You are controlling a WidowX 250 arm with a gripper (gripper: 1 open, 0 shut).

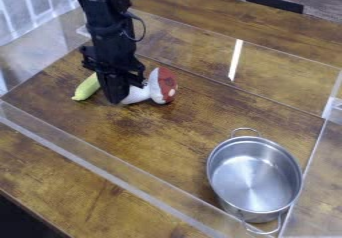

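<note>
My black gripper [116,87] is down at the left of the tray among the objects, its fingertips low by a pale yellow-green elongated item [87,86] and a white item with a red-brown end [156,88]. The gripper is shut; whether anything is between the fingertips is hidden. The white item lies just right of it, the yellow-green one just left.
A steel pot [254,179] with two handles stands at the lower right. The middle of the wooden surface [174,142] is bare. Clear walls edge the area at left and front, and a white strip [235,59] lies at the upper right.
</note>
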